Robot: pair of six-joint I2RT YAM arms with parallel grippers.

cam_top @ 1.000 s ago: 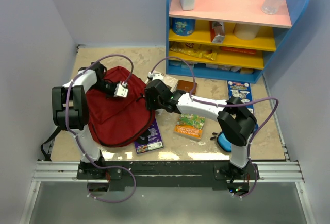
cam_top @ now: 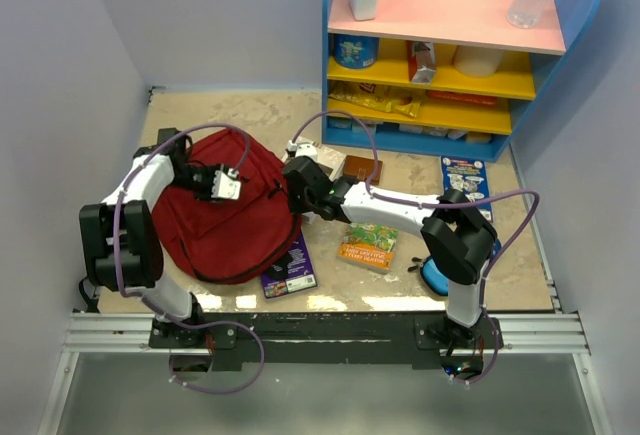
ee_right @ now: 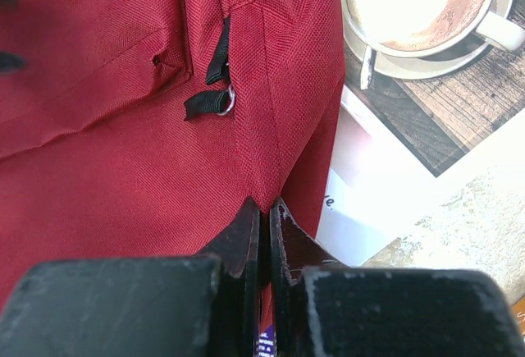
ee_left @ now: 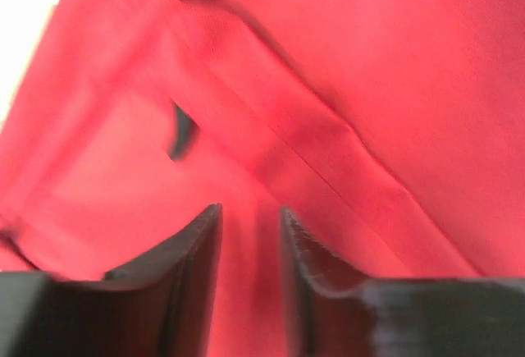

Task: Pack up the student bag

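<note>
The red bag [cam_top: 215, 240] lies spread on the left half of the table, with a black-edged opening along its lower right. My right gripper [cam_top: 297, 207] is shut on the bag's right edge; in the right wrist view a fold of red cloth [ee_right: 275, 127] runs down between its fingertips. Over the bag's upper left part is my left gripper [cam_top: 226, 187]. Its fingers [ee_left: 201, 246] stand a little apart in the left wrist view, red fabric showing behind the gap and no object between them. The bag's inside is mostly hidden.
A purple book [cam_top: 290, 273] lies partly under the bag's lower right. An orange-green book [cam_top: 368, 247], a blue pouch [cam_top: 434, 275] and a blue booklet [cam_top: 465, 180] lie to the right. A blue shelf [cam_top: 420, 140] stands at the back.
My left arm has shifted left and slightly toward the front, and the bag's left side now reaches further left. The right arm stays at the bag's right edge.
</note>
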